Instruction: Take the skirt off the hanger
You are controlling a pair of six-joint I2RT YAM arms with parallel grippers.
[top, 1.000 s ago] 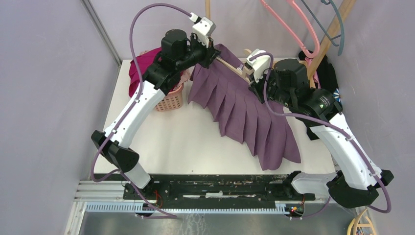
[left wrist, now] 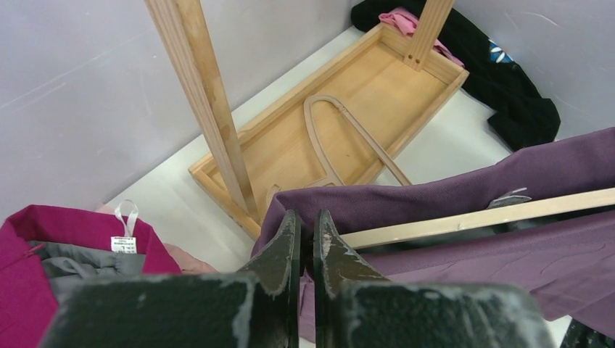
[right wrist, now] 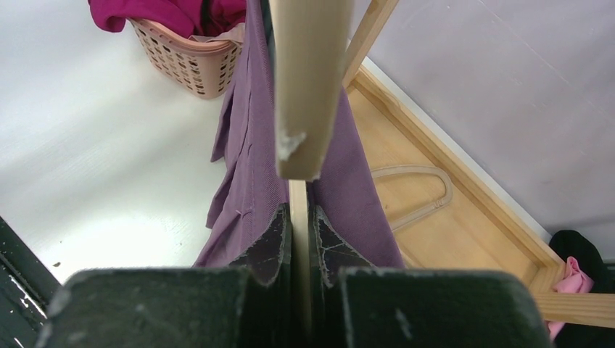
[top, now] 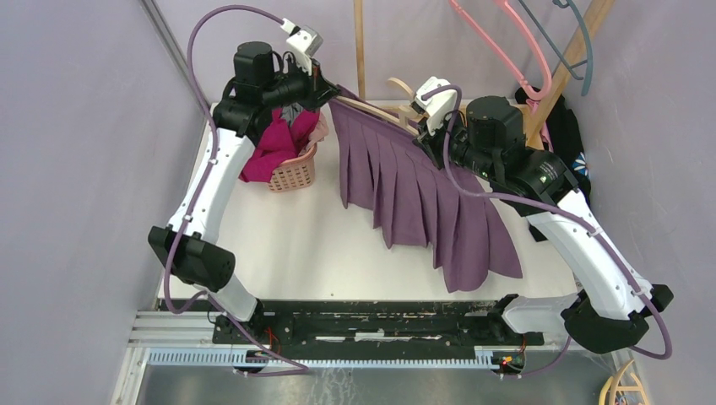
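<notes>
The purple pleated skirt (top: 422, 194) hangs from a pale wooden hanger (top: 380, 112), its hem spread toward the front of the table. In the left wrist view my left gripper is shut on the skirt's waistband (left wrist: 435, 177) at its left end. The hanger's bar (left wrist: 500, 215) runs inside the waistband, its end close by those fingertips. My right gripper is shut on the hanger bar (right wrist: 298, 199), with the skirt falling on both sides of it. A blunt wooden part of the hanger (right wrist: 308, 94) stands close to the right wrist camera.
At the back left, a pink basket (top: 293, 172) holds magenta clothing (top: 274, 148). A wooden stand (left wrist: 290, 101) with a tray-like base is behind the skirt. Pink hangers (top: 515, 42) hang at the upper right, above black clothing (top: 574, 143). The table's front left is clear.
My left gripper has moved left, drawing the waistband end with it and pulling the waist straighter. The right gripper and hanger have shifted slightly left.
</notes>
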